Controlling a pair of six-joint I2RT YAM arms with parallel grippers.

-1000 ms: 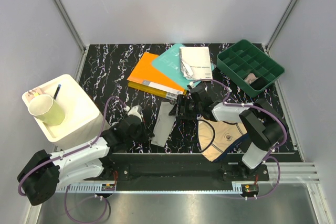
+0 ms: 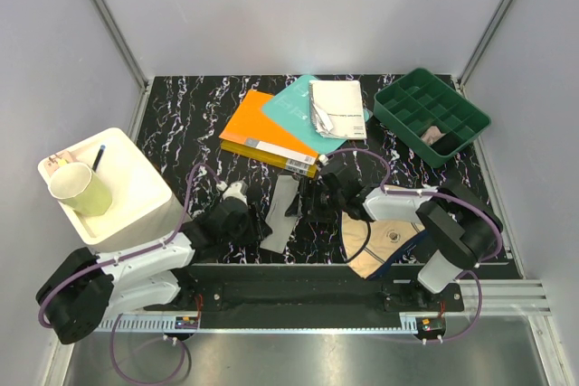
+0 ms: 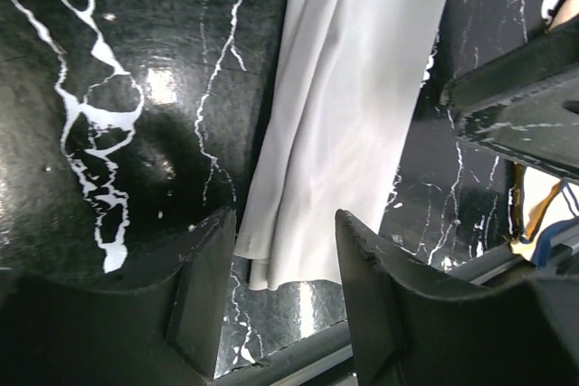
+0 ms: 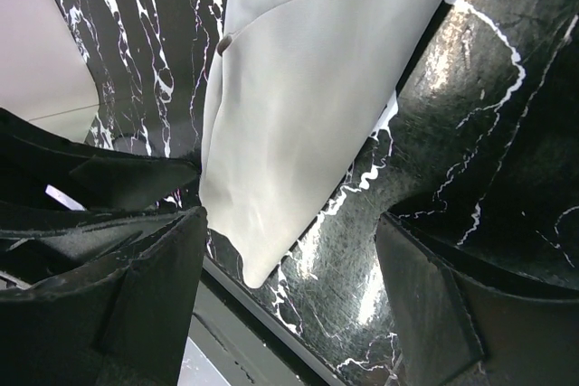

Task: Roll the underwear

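Note:
The grey-white underwear (image 2: 280, 228) lies folded into a narrow strip on the black marble top, with a long lengthwise fold (image 3: 362, 133) along it. My left gripper stands open over the strip's near end, the fabric (image 4: 289, 106) between and just beyond its fingertips. My right gripper is also open, low beside the strip, with one finger next to the fabric's corner and the other over bare marble.
Orange and yellow folders (image 2: 258, 133), a teal folder with notebooks (image 2: 336, 106) and a green compartment tray (image 2: 403, 101) lie behind. A white bin (image 2: 136, 196) is at left, beige cloth (image 2: 375, 250) at right.
Both arms have shifted slightly, the right one down toward the near side along the strip, the left one a little rightward. The strip looks essentially unchanged.

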